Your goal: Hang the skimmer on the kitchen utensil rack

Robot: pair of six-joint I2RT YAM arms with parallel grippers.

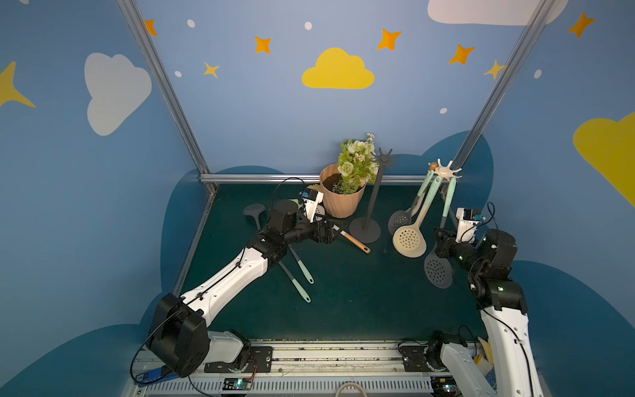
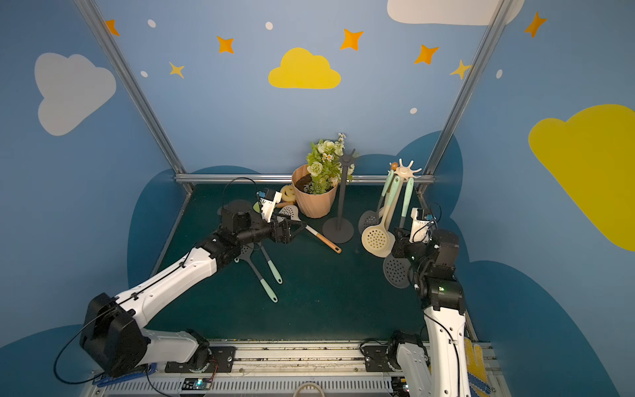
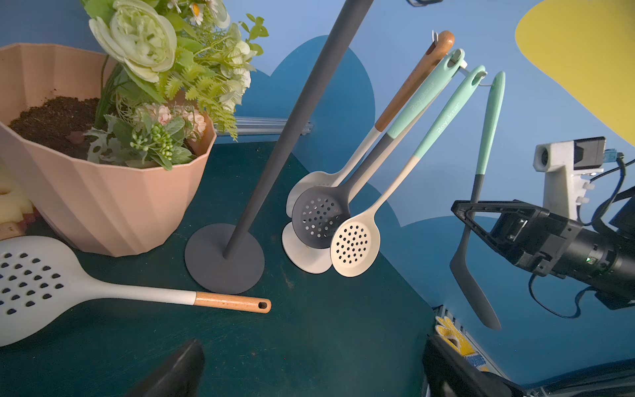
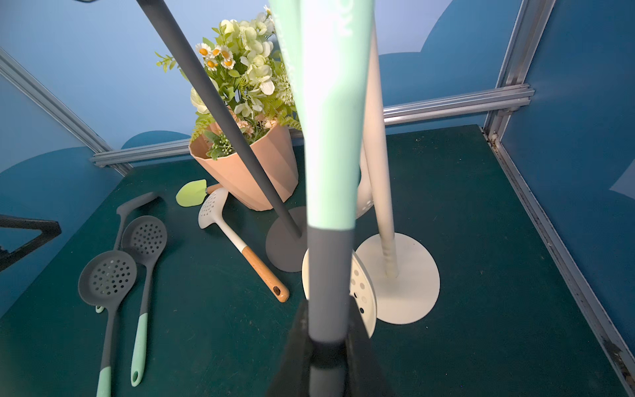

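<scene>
The dark grey skimmer (image 1: 438, 270) with a mint handle hangs upright on the right, its perforated head low. My right gripper is shut on its grey shaft, below the mint handle (image 4: 332, 158). The cream utensil rack (image 1: 446, 169) has radiating hooks. In the left wrist view the skimmer's handle top (image 3: 499, 78) is close to a hook at the rack's right side; whether the hook passes through its hole, I cannot tell. Over the table's left half, my left gripper (image 1: 328, 231) stands open and empty.
A cream skimmer (image 1: 410, 241) and other utensils hang on the same rack. Left of it stand an empty dark rack (image 1: 365, 230) and a flowerpot (image 1: 342, 198). A wooden-handled turner (image 3: 231, 301) and several mint-handled utensils lie on the table. The front middle is clear.
</scene>
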